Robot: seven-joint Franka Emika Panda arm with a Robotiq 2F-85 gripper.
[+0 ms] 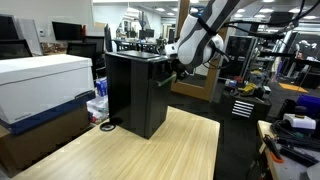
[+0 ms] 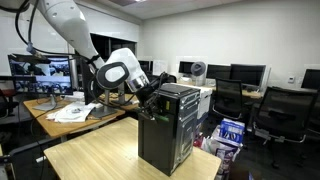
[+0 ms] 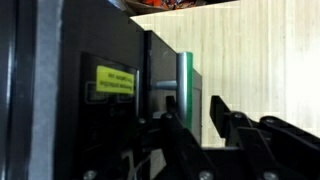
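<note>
A dark cabinet (image 1: 122, 92) stands upright on the wooden table, also seen as a black box (image 2: 160, 146) in exterior view 2. Its bar handle (image 3: 185, 88), silver with a green strip, stands off the front face in the wrist view. My gripper is at this handle, one dark finger on each side of the bar. A gap shows between the bar and the right-hand finger, so the fingers stand part open. From outside, the gripper (image 2: 152, 106) is small and dark against the cabinet's upper front; its contact with the handle cannot be made out there.
A yellow label (image 3: 115, 80) is on the cabinet face. White and brown storage boxes (image 1: 42, 92) stand left of the cabinet, with a small black ring (image 1: 107, 127) on the table nearby. The table (image 1: 150, 160) in front is bare.
</note>
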